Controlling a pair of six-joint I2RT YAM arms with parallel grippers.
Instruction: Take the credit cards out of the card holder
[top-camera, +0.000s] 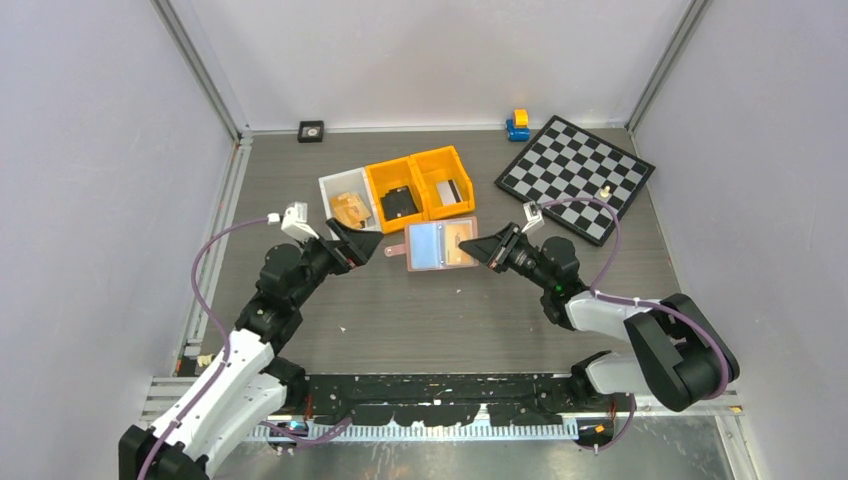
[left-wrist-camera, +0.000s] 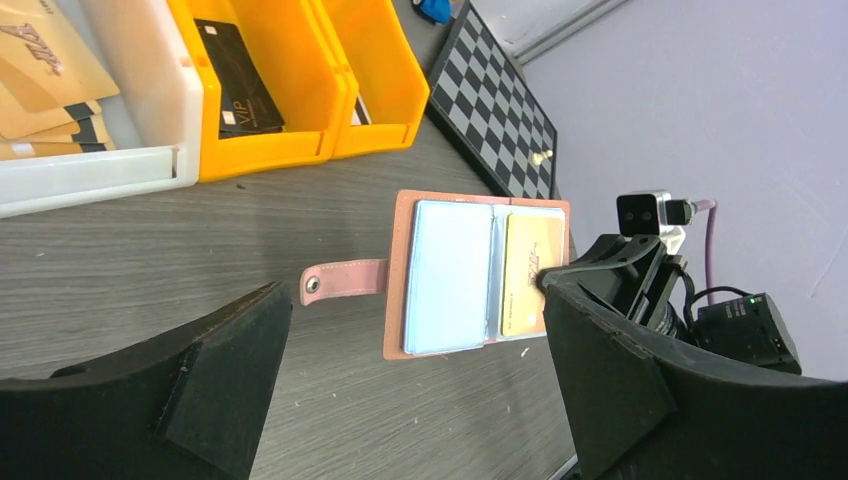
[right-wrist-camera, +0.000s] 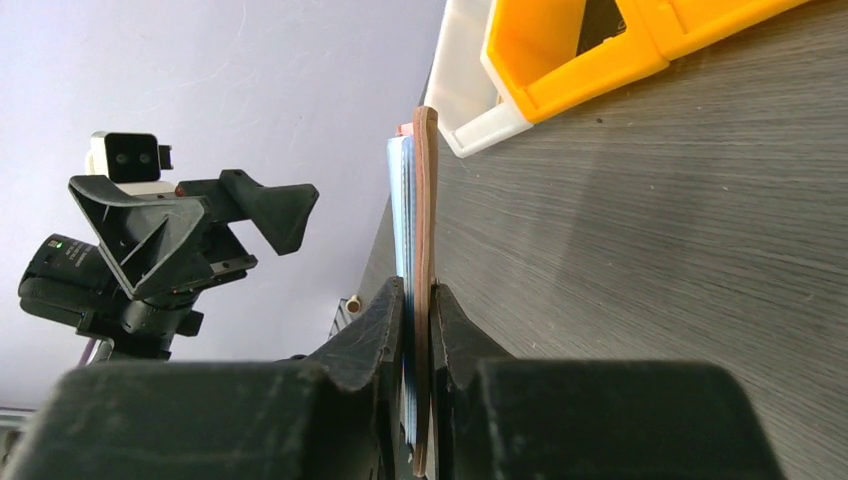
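The card holder (left-wrist-camera: 399, 275) is spread open, its pink-brown cover backing clear pockets and its snap strap (left-wrist-camera: 343, 281) sticking out to the left. A pale blue card (left-wrist-camera: 447, 277) fills the left side, a gold card (left-wrist-camera: 531, 272) the right. My right gripper is shut on the holder's right side, which stands edge-on in the right wrist view. To the left of the holder, past the strap, my left gripper (top-camera: 376, 240) is open and empty, with its fingers (left-wrist-camera: 185, 385) wide apart in its own wrist view.
Behind the holder stand a white bin (left-wrist-camera: 85, 172) with several gold cards, an orange bin (left-wrist-camera: 263, 150) with black cards (left-wrist-camera: 238, 80), and another orange bin (top-camera: 452, 210) with light cards. A chessboard (top-camera: 545, 128) lies at the back right. The front tabletop is clear.
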